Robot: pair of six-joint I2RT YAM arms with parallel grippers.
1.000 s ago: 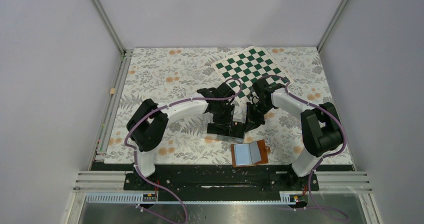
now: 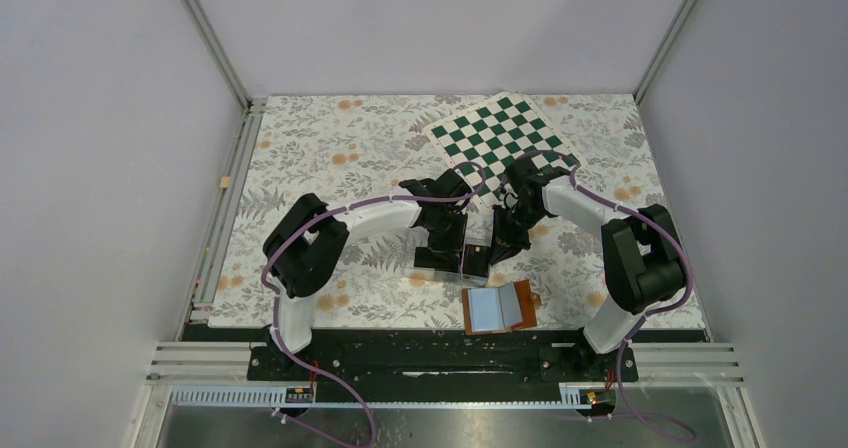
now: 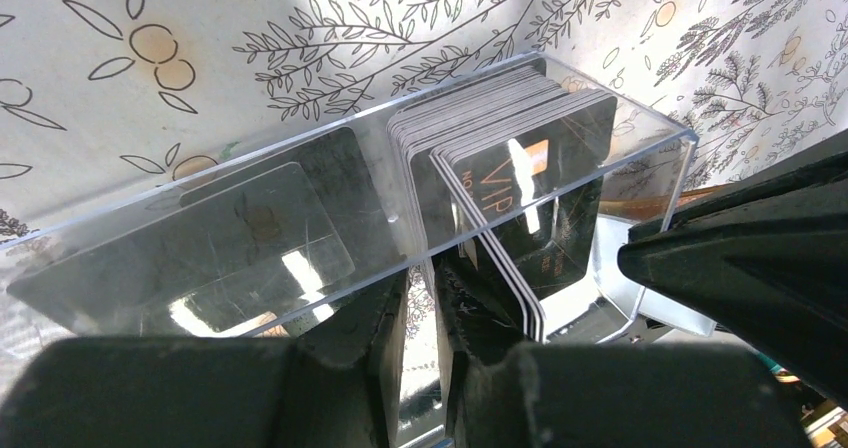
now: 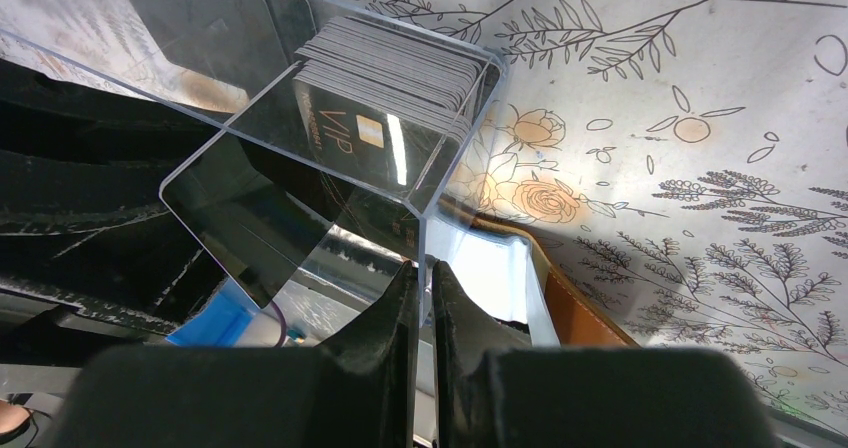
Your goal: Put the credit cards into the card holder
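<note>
A clear box [image 2: 453,279] lies behind the card holder, with a stack of black VIP cards [image 3: 490,158] at its right end. One card [image 4: 250,218] leans out at a slant over the box's near wall, beside my left gripper. My left gripper is at the near wall, its fingers a little apart; whether they touch the slanted card cannot be told. My right gripper is shut on the box's corner wall. The brown card holder [image 2: 528,305] lies opened on the table in front, showing pale sleeves.
A green-and-white checkered board [image 2: 503,133] lies at the back of the patterned table. Dark flat cards [image 3: 210,248] show in the left part of the box. Both forearms stand close together over the box; the table's left and right sides are clear.
The left arm has shifted slightly to the right over the box. At the box, a card between the grippers has changed its tilt. My right arm, box and card holder look unmoved.
</note>
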